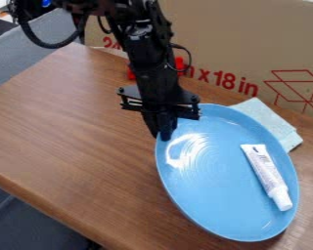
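My black gripper (164,128) is at the upper left rim of an oval light-blue plate (205,186) on the wooden table, its tips down at the rim; it looks shut, though the fingertips are partly hidden. A white tube (266,174) lies on the right side of the plate. A folded pale cloth (260,115) lies behind the plate, partly covered by it.
A cardboard box (250,44) stands along the back, with a red object (129,73) in front of it, mostly behind the arm. The left of the table (55,127) is bare. A grey surface lies beyond its edge.
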